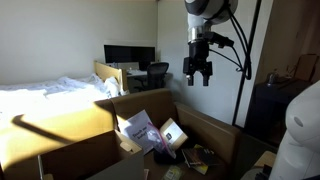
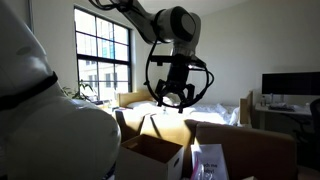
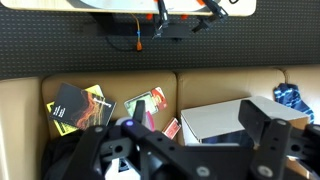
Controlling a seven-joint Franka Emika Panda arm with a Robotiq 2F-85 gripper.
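My gripper hangs high in the air over a brown sofa, pointing down. Its two fingers stand apart with nothing between them. On the seat lie a white-and-pink printed item, a pale booklet and a dark book on a yellow one. An open cardboard box also rests there, off to one side of these items. In the wrist view the gripper's own body covers part of the seat and the box.
A bed lies behind the sofa. Farther back are a desk with a monitor and an office chair. The air around the gripper is clear. A blue patterned cloth lies past the box.
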